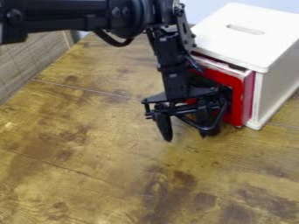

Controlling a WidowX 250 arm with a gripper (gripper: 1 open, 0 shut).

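My black arm reaches down from the top left to the gripper (187, 122), which is low over the wooden table in front of a white box (257, 44) with a red front panel (239, 92). The gripper's dark fingers are spread apart, the right one close to the lower part of the red panel, the left one over bare table. The arm covers much of the panel.
The bare wooden table (93, 166) is clear to the left and in the foreground. A tiled surface (24, 61) lies beyond the table's left edge. A pale wall is behind the box.
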